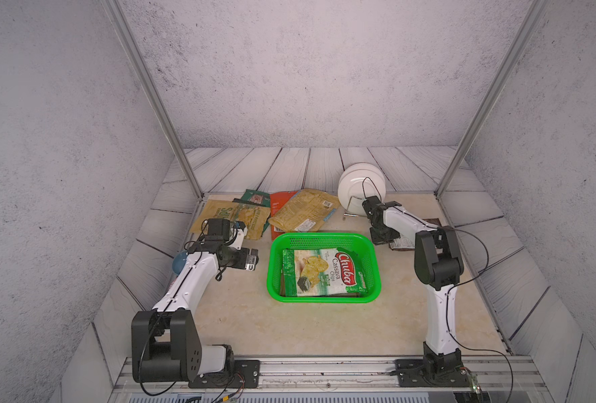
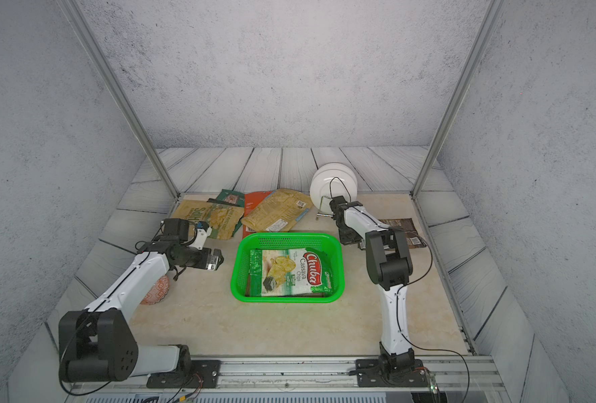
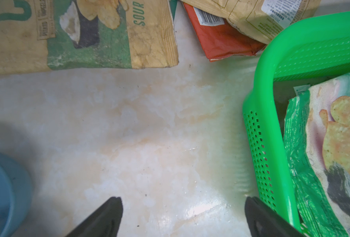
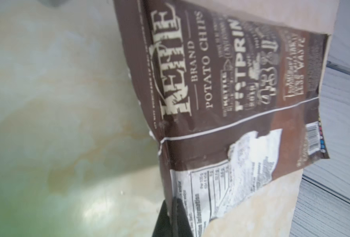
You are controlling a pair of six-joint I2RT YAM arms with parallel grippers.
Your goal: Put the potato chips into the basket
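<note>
In the right wrist view, my right gripper is shut on the left edge of a brown Kettle potato chips bag (image 4: 218, 130). The rest of that bag stretches away toward the table's right edge, and in the top left view the arm covers much of it. A green basket (image 1: 278, 295) stands mid-table with a green and white Chuba chips bag (image 1: 325, 271) lying in it. My left gripper is open over bare table left of the basket, with nothing between its fingers. Tan chips bags (image 2: 209, 216) lie behind.
A red bag (image 3: 222, 37) and a dark green bag (image 2: 229, 196) lie partly under the tan ones. White plates (image 2: 333, 182) stand in a rack behind the right gripper. A blue bowl (image 3: 3, 193) sits at the left. The table's front strip is clear.
</note>
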